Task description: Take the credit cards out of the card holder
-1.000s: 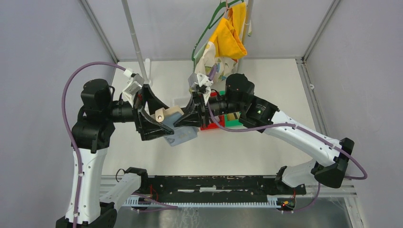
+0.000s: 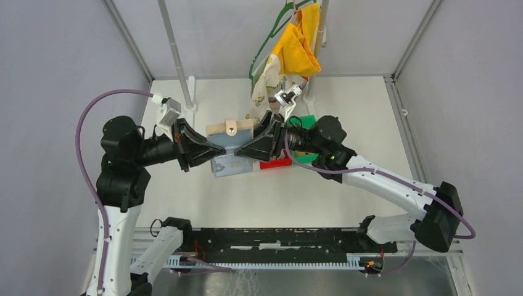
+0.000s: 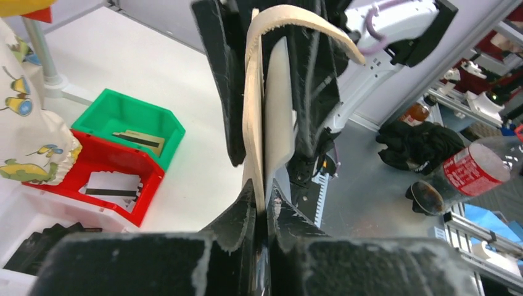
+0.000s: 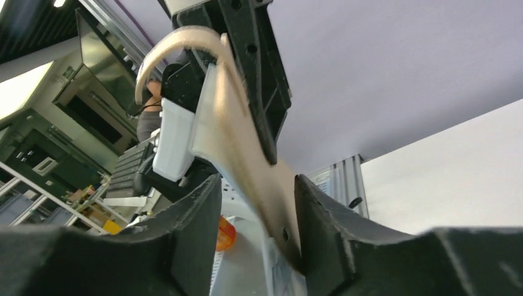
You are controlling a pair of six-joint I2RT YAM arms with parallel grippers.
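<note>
The pale card holder [image 2: 230,164], with a beige strap [image 3: 302,17] and a blue-grey sleeve, is held up between both grippers. My left gripper [image 2: 219,151] is shut on it at the side, as the left wrist view [image 3: 260,216] shows. My right gripper [image 2: 240,151] is at the holder's other side, its fingers part open around it in the right wrist view [image 4: 258,197]. I cannot tell whether cards are inside.
Behind and below stand a green bin [image 3: 98,117], a red bin [image 3: 139,209] with cards, and a white bin [image 3: 24,203]. Garments [image 2: 296,46] hang at the back. The front table is clear.
The holder has become more upright and moved slightly back. My right gripper has moved right and a little toward the back, and my left gripper has shifted slightly toward the back.
</note>
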